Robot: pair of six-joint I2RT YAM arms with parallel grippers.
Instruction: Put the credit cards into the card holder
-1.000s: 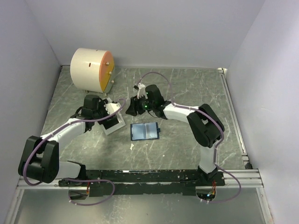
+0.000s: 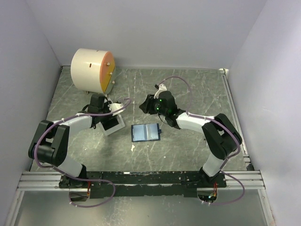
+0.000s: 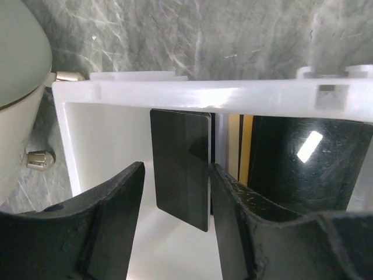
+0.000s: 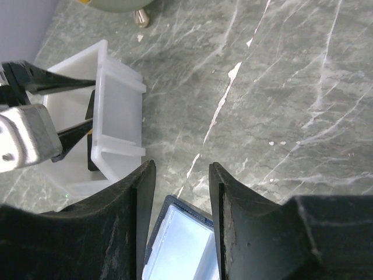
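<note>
In the left wrist view, a white container holds upright dark cards and tan and yellow ones. My left gripper is over it, fingers apart on either side of the front dark card's lower part; whether they touch it is unclear. The blue card holder lies open on the table, partly visible in the right wrist view. My right gripper hangs above and beside it, fingers apart with nothing between them.
A cream and orange cylinder stands behind the white container at the back left. The marble table is clear at the back right and right.
My right arm has moved to the right, away from the white container. My left arm has shifted slightly at the container.
</note>
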